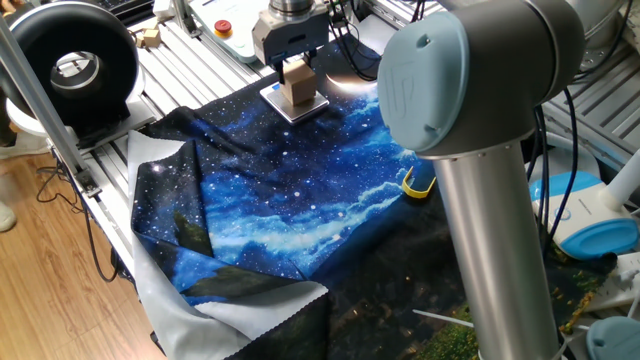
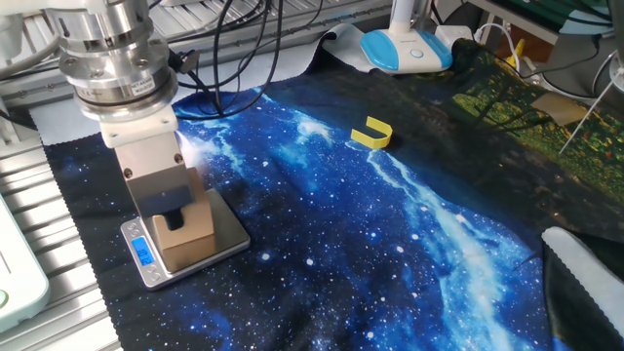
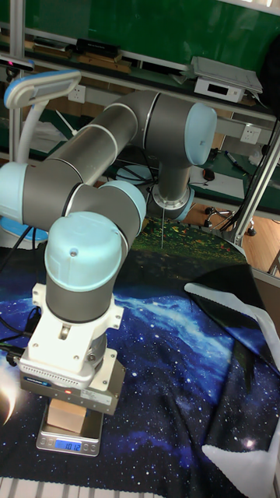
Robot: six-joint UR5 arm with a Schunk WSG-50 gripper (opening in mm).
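A plain tan block (image 2: pixel 188 234) is on a small silver digital scale (image 2: pixel 232 239), whose blue display is lit. In exterior view 1, the block (image 1: pixel 298 84) is directly beneath my gripper (image 1: pixel 297 72), which points down with its fingers at the block's sides. One dark fingertip (image 2: pixel 175 220) shows in front of the block in exterior view 2; the opposite finger is hidden there. Whether the fingers press on the block or stand slightly apart from it is unclear. From exterior view 3, the gripper body (image 3: pixel 71 386) covers the block's upper part.
A starry blue-black cloth (image 1: pixel 290 190) covers the table, its near-left corner folded over. A yellow U-shaped piece (image 2: pixel 371 134) lies on it, away from the scale. Cables (image 2: pixel 229 58) hang beside the wrist. A white-and-blue device (image 2: pixel 406 51) stands at the back.
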